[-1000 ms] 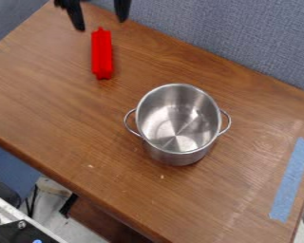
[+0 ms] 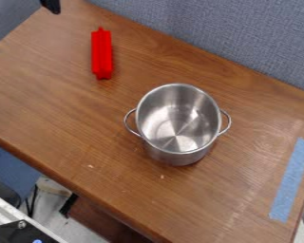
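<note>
A red elongated block (image 2: 102, 54) lies on the wooden table (image 2: 66, 114), toward the upper left. A steel pot (image 2: 178, 123) with two wire handles stands empty right of the middle. Only a small dark tip of the gripper (image 2: 50, 6) shows at the top left edge, above and left of the red block, too little to tell its state.
A strip of blue tape (image 2: 289, 179) runs along the right side of the table. A blue-grey padded surface (image 2: 243, 38) borders the table at the back. The table's left and lower middle are otherwise clear.
The gripper has moved left and up, away from above the red block and mostly out of view. The block and pot have not visibly moved.
</note>
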